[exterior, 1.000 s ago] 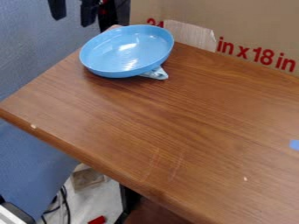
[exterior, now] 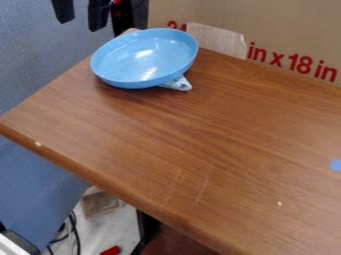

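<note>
A light blue shallow round pan (exterior: 144, 56) rests near the back left corner of the wooden table, with a small white-and-blue piece poking out under its front right edge. Above and left of the pan, at the top edge of the view, two dark fingers of my gripper (exterior: 80, 14) hang apart from each other, the gripper standing open with nothing visible between them. The upper part of the gripper is cut off by the frame.
A cardboard box (exterior: 293, 35) with red lettering stands behind the table. A blue tape piece (exterior: 336, 164) is at the right. Most of the tabletop is bare. Cables lie below the table's left edge.
The pan has not visibly moved.
</note>
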